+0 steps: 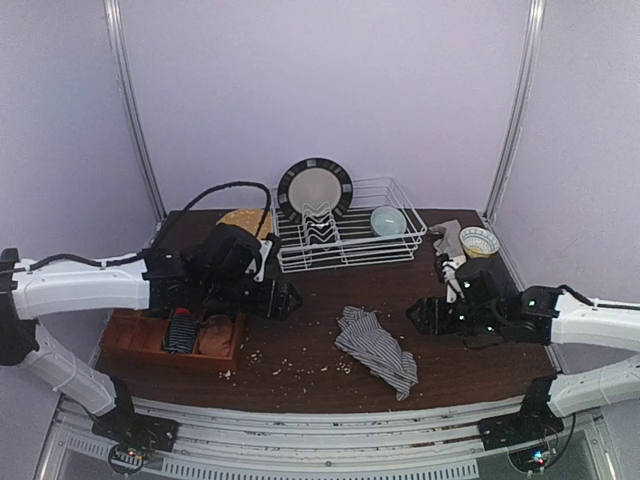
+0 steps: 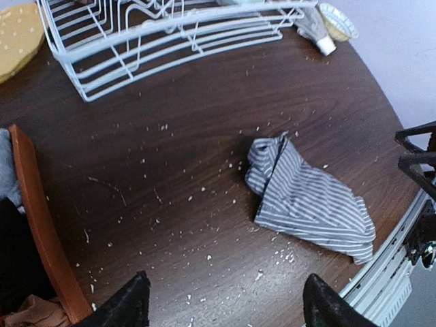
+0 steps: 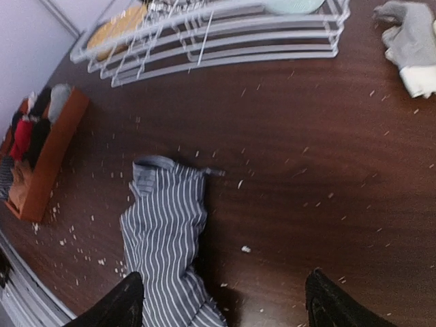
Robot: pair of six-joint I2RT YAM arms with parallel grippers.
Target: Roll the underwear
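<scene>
Striped grey cloth (image 1: 377, 350) lies loosely crumpled on the brown table, nearer the front edge and between the two arms. Its far end is bunched in a small fold, which shows in the left wrist view on the cloth and in the right wrist view on the cloth. My left gripper (image 1: 290, 300) hovers to the left of the cloth, its fingers (image 2: 126, 303) apart with nothing between them. To the right of the cloth my right gripper (image 1: 415, 316) hangs clear of it, also open and empty, with its fingers (image 3: 116, 303) spread.
A reddish divided box (image 1: 225, 362) with rolled garments stands at the left, partly under my left arm. Behind is a white dish rack (image 1: 345, 262) with a plate and bowl. A grey cloth (image 1: 447, 238) and patterned bowl (image 1: 479, 241) sit back right. Pale specks dot the table.
</scene>
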